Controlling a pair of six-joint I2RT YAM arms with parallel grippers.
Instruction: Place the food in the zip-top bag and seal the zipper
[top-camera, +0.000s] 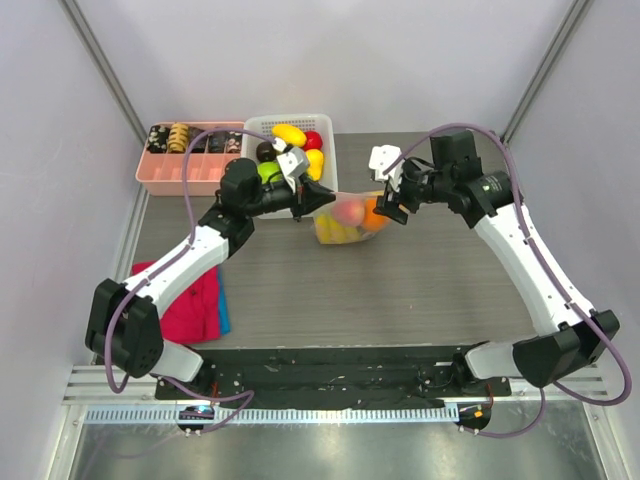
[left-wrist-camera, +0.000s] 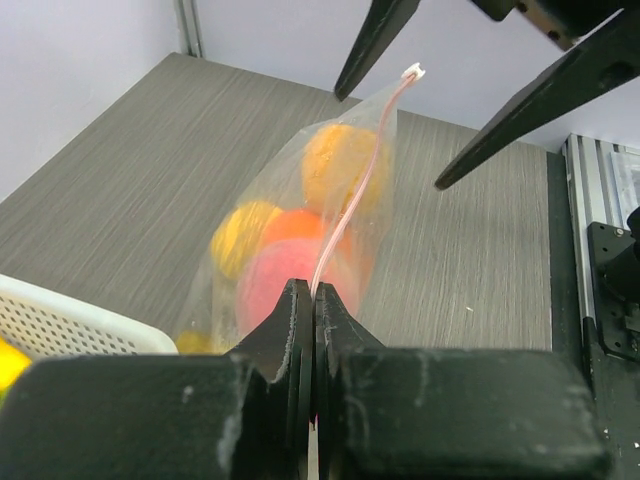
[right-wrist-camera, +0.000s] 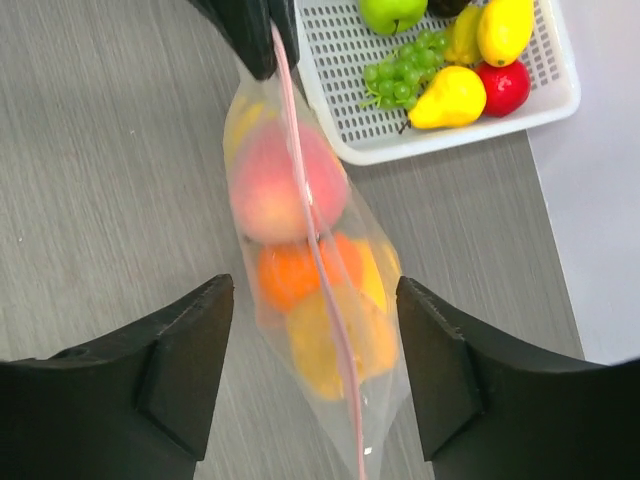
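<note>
The clear zip top bag (left-wrist-camera: 290, 255) hangs over the table with several round and yellow food pieces inside, a pink-red one (left-wrist-camera: 295, 275) and an orange one (right-wrist-camera: 290, 277) among them. Its pink zip strip (right-wrist-camera: 300, 165) runs along the top. At the far end of the strip sits a white slider, which is out of sight in the right wrist view. My left gripper is shut on the near end of the strip. Fingers apart, my right gripper straddles the bag's right part and grips nothing; the strip passes between its fingers.
Behind the left gripper stands a white basket (right-wrist-camera: 360, 152) of fruit, close to the bag. A pink tray (top-camera: 170, 180) of dark items is at the back left, a red cloth (top-camera: 195, 305) at the left. Bare table (top-camera: 290, 305) lies in front.
</note>
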